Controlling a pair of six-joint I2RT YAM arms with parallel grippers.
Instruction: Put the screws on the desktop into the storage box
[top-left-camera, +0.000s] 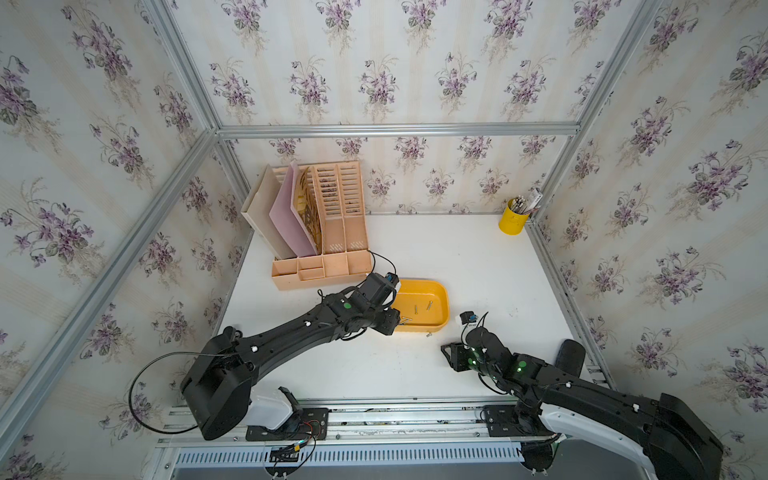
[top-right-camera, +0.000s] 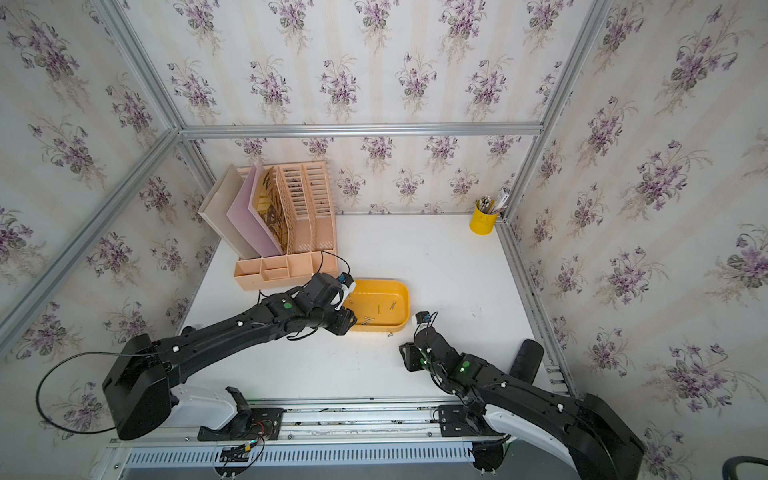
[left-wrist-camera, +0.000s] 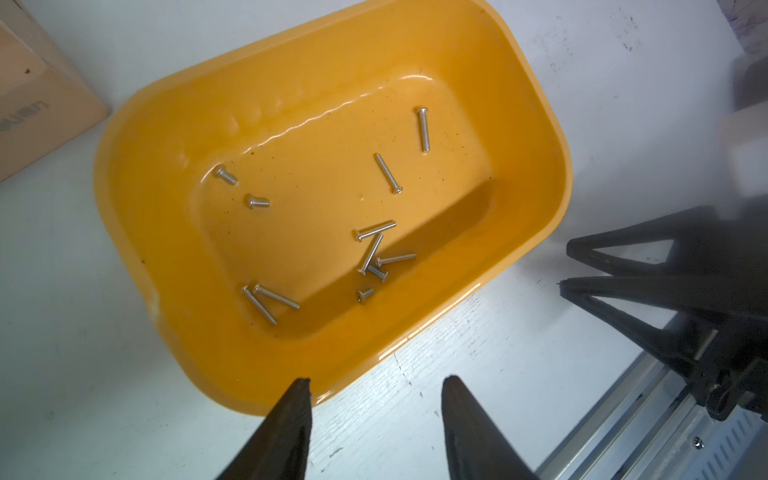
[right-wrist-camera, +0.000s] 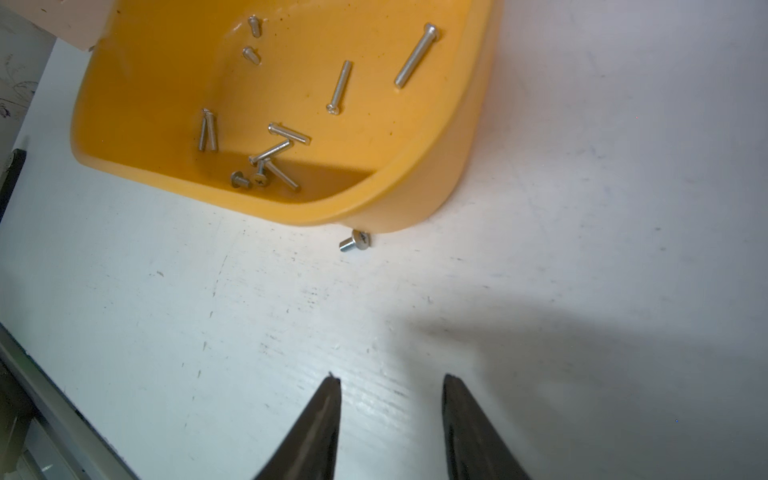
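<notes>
An orange storage box (left-wrist-camera: 528, 112) holds several silver screws, among them a long screw (right-wrist-camera: 416, 56). One short screw (right-wrist-camera: 353, 241) lies on the desktop just outside the box's near wall, seen in the right wrist view. My left gripper is by the box's near left corner, its fingers apart with nothing between them; in the top views it hangs at the box's left side. My right gripper stands open over the bare desk, in front of and to the right of the box, the loose screw beyond its fingertips.
A wooden organizer (top-left-camera: 344, 240) with upright boards stands at the back left. A yellow pen cup (top-left-camera: 512, 224) is at the back right. A black object (top-left-camera: 569, 356) lies at the right edge. The back-middle and front-middle desk areas are clear.
</notes>
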